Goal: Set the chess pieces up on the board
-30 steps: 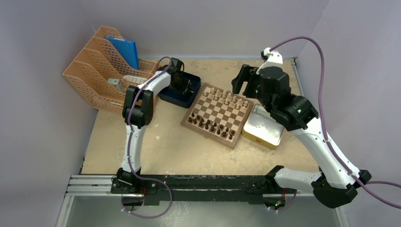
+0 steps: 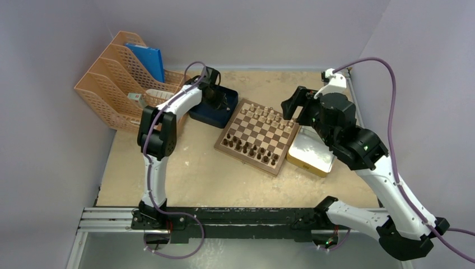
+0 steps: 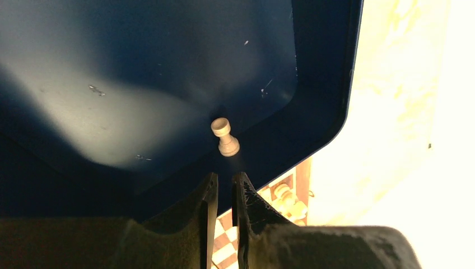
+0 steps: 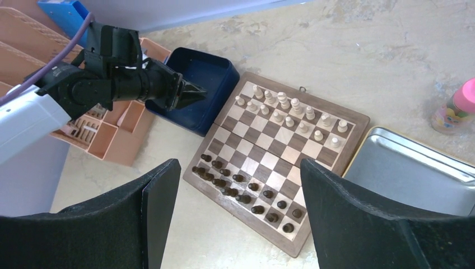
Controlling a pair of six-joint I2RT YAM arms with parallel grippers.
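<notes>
A white rook (image 3: 226,137) lies in the dark blue bin (image 3: 347,84), ahead of the fingertips of my left gripper. That gripper is over the bin, its fingers close together, with nothing visible between them. The chessboard (image 2: 256,132) sits right of the bin, holding white pieces (image 4: 303,127) along its back side and dark pieces (image 4: 242,198) along its front. My right gripper is raised above the board's right side, fingers apart and empty.
An orange slotted organiser (image 2: 106,84) with a blue item (image 2: 145,59) stands back left. A metal tin (image 2: 311,148) is right of the board, with a pink-lidded jar (image 4: 453,109) behind it. The front-left tabletop is clear.
My right arm has moved slightly toward the right and the front. The left arm has shifted slightly around the bin.
</notes>
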